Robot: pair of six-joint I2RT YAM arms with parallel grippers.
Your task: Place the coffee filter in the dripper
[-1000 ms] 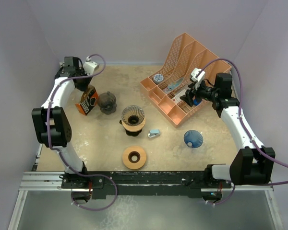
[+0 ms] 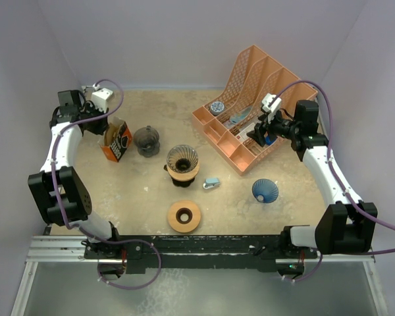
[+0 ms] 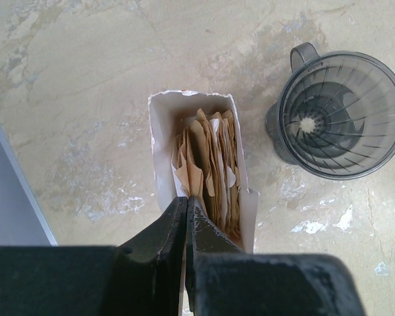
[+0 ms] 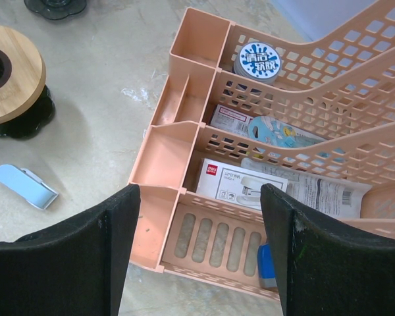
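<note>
Brown paper filters (image 3: 211, 155) stand folded in an open box (image 2: 120, 141) at the left of the table. My left gripper is shut at the front part of the box, its tips at the filters; whether it pinches one does not show. A glass dripper with a wooden collar (image 2: 182, 170) stands mid-table, and a dark grey ribbed dripper (image 3: 336, 118) is beside the box. My right gripper is open above the orange organizer, nothing between its fingers.
The orange organizer (image 2: 204, 117) fills the back right. A blue dripper (image 2: 265, 191), a wooden ring (image 2: 184, 225) and a small light-blue clip (image 2: 212, 182) lie on the table. The front left is clear.
My left arm has moved leftward and slightly toward the front, over the filter box. The right arm has not moved.
</note>
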